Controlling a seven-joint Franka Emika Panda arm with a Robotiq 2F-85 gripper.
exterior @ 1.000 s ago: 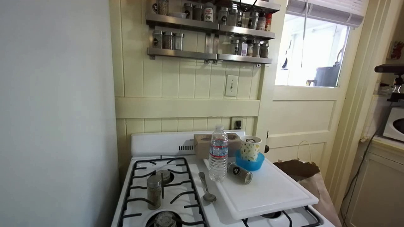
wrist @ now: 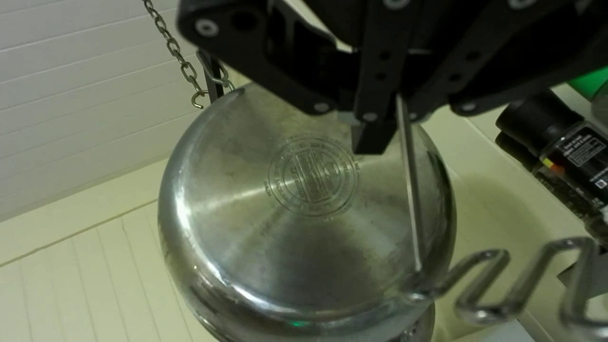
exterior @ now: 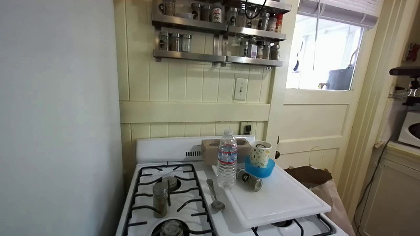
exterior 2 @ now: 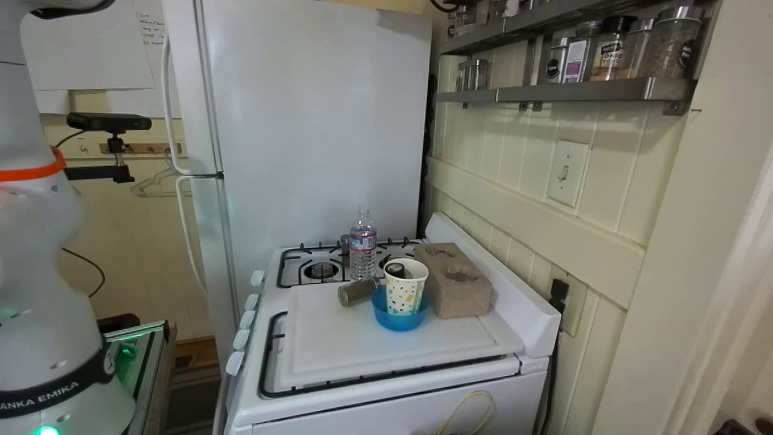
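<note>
In the wrist view my gripper is shut on the thin metal rod of a wire utensil that looks like a potato masher (wrist: 411, 188). The utensil's bent zigzag wire end (wrist: 501, 305) reaches toward the lower right. Behind the rod is the round, shiny metal bottom of a pan (wrist: 256, 228), with a stamped mark in its middle. I cannot tell whether the rod touches the pan. Neither exterior view shows the gripper or the utensil.
A chain with a hook (wrist: 188, 71) hangs by the pan's upper edge. Dark-capped spice jars (wrist: 575, 148) lie to the right. On the stove are a water bottle (exterior: 227, 165), a blue bowl (exterior: 260, 169) with a patterned cup (exterior: 260, 156), a tipped jar (exterior: 250, 180) and a spoon (exterior: 213, 194).
A black cable at the top of exterior view 1 has shifted slightly to the left. The things on the stove have not moved.
</note>
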